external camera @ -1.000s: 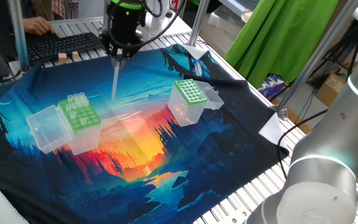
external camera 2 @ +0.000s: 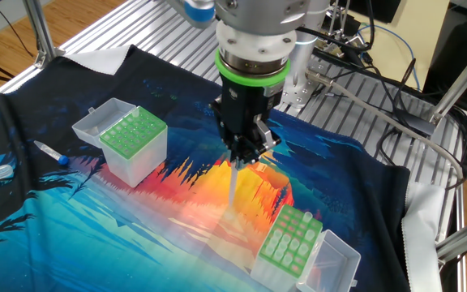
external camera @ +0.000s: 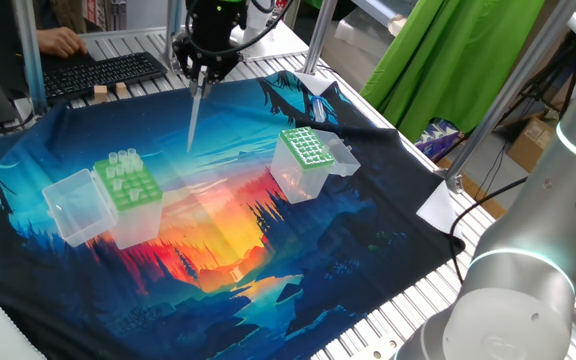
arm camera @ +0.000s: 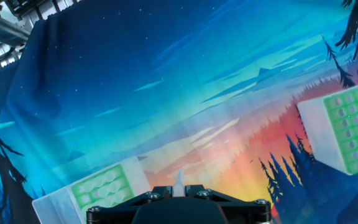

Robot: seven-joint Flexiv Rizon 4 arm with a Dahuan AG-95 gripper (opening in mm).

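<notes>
My gripper (external camera: 199,78) is shut on a long, clear pipette tip (external camera: 194,120), which hangs almost upright, point down, over the cloth. In the wrist view the tip (arm camera: 179,179) shows between the fingertips. One clear box with a green rack (external camera: 136,205) has several tips standing up from part of its rack; its lid lies open. The other green-topped box (external camera: 301,165) shows an even grid of openings; whether tips sit inside is unclear. In the second exterior view, the tip (external camera 2: 233,188) is between the gridded box (external camera 2: 136,158) and the box with standing tips (external camera 2: 276,261), apart from both.
A printed cloth (external camera: 218,255) with folds covers the table. A blue-capped marker or tube (external camera 2: 51,152) lies beside the gridded box. Beyond the cloth are a keyboard (external camera: 103,72) and a person's hand (external camera: 58,42). Open cloth separates the boxes.
Over the last second my gripper and the tip have shifted slightly right and up in the first exterior view. Both boxes are where they were.
</notes>
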